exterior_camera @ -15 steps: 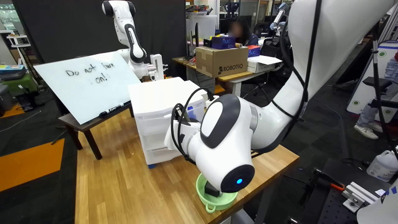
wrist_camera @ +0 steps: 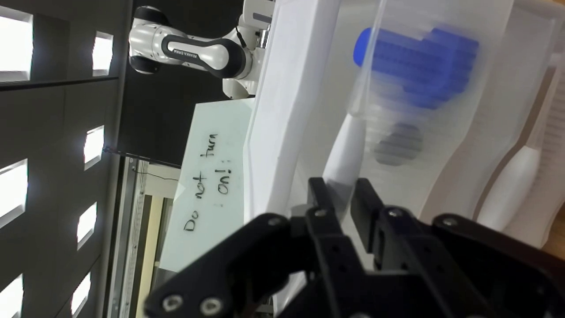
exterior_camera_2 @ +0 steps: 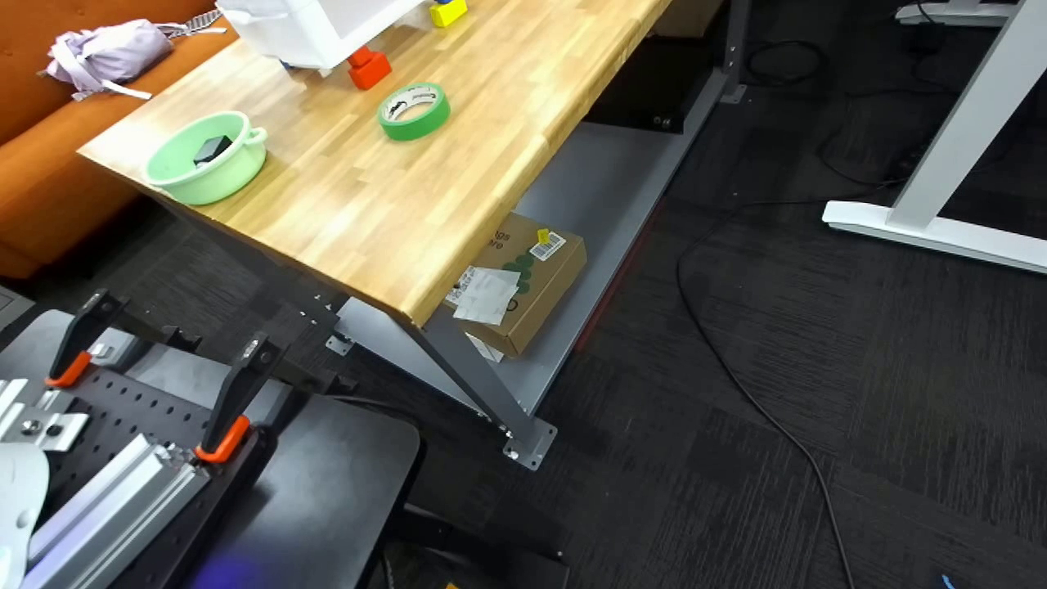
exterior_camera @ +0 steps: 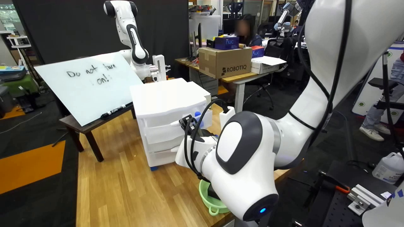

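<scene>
A white drawer unit (exterior_camera: 166, 98) with translucent drawers stands on the wooden table. In the wrist view my gripper is shut on the white handle (wrist_camera: 347, 145) of the top drawer. Through that drawer's clear front (wrist_camera: 450, 122) shows a blurred blue object (wrist_camera: 423, 63), with a dark grey round shape (wrist_camera: 400, 144) near it. Another white handle (wrist_camera: 511, 185) sits on the drawer below. In the first exterior view the top drawer appears partly out, though my arm hides much of it.
A green bowl (exterior_camera_2: 231, 177) holding a black object (exterior_camera_2: 212, 149) sits near the table corner. Green tape (exterior_camera_2: 432, 119), a red block (exterior_camera_2: 369, 70) and a yellow block (exterior_camera_2: 448, 13) lie by the unit. A whiteboard (exterior_camera: 91, 83) leans behind.
My arm has moved slightly to the right, still gripping the top drawer's handle. The top drawer and the blue object inside have shifted the same way; the unit's body stays put.
</scene>
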